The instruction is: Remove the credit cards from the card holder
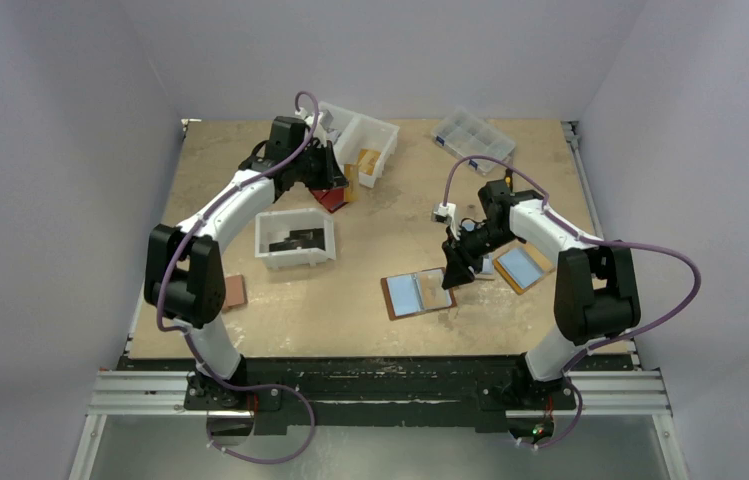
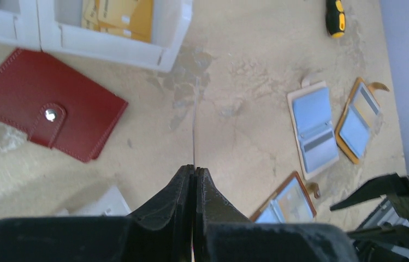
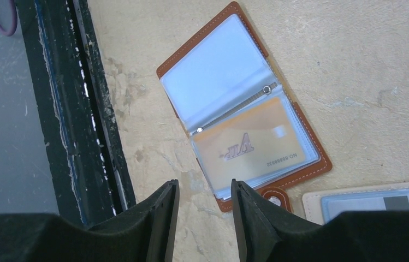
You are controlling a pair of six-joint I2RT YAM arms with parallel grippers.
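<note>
Edge-on in the left wrist view, a thin card (image 2: 194, 128) stands out from my left gripper, which is shut on it. From above, the same card shows gold, just short of the white two-part box (image 1: 384, 142). Below my right gripper lies an open brown card holder (image 3: 218, 71) with clear sleeves. A tan card (image 3: 251, 144) lies inside its lower sleeve. The right fingers (image 3: 164, 213) stand apart with nothing between them. One compartment of the white box holds gold cards (image 2: 125, 16).
A closed red holder (image 2: 54, 103) lies in front of the two-part box. Another white box (image 1: 268, 222) with black cards stands at left. More open holders (image 1: 522, 267) lie at right, and a clear organizer (image 1: 473, 140) at the back. The table's middle is clear.
</note>
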